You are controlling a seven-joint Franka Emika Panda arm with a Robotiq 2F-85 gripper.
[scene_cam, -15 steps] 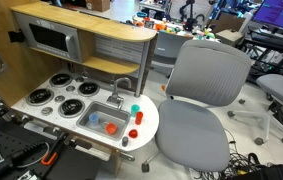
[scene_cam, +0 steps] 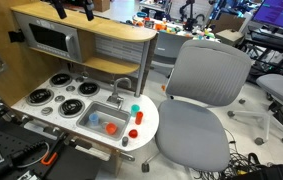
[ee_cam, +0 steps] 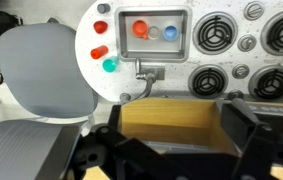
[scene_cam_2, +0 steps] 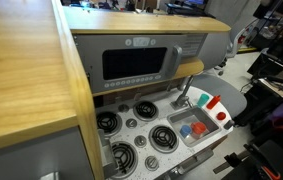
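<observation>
High over the toy kitchen, my gripper (scene_cam: 76, 13) shows in exterior view 1 near the shelf top. In the wrist view its dark fingers are spread wide at the bottom edge, the gripper open with nothing between them. Far from it, the sink (scene_cam: 87, 124) holds a blue item (ee_cam: 171, 33) and a red item (ee_cam: 139, 28), with a smaller one between. On the white round counter end lie a teal piece (ee_cam: 109, 65), a red cylinder (ee_cam: 99, 52) and other small red items. My gripper's fingers are discernible in exterior view 2, at the top right edge.
A microwave (scene_cam_2: 136, 62) sits beneath the wooden shelf top (scene_cam: 111, 27). The faucet (scene_cam: 121, 84) rises behind the sink. Several round burners fill the stove (scene_cam: 56, 95), bare of pots. A grey chair (scene_cam: 191, 130) stands close to the counter's round end.
My gripper has come into exterior view 1 at the top, above the shelf; earlier it was out of sight there. The counter items and sink contents look unmoved.
</observation>
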